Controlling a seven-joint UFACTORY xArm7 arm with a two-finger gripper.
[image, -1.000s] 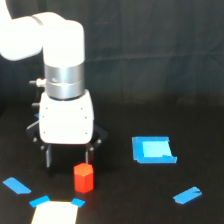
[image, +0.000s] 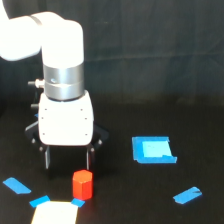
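A red block (image: 82, 185) stands on the dark table near the front. The gripper (image: 68, 160) of my white arm hangs just behind and to the left of it in the image, pointing down. Two dark fingers are spread wide apart, so the gripper looks open, with nothing visible between them. Whether the right finger touches the block cannot be made out.
Blue tape frames a pale square (image: 156, 149) on the right of the table. Loose strips of blue tape lie at the left (image: 16, 186) and right (image: 187, 195). A pale yellow-white patch (image: 54, 213) sits at the front edge. Between block and taped square the table is clear.
The red block has shifted slightly towards the front of the table. My gripper's fingers sit a little lower in the image, and the arm is otherwise nearly unmoved.
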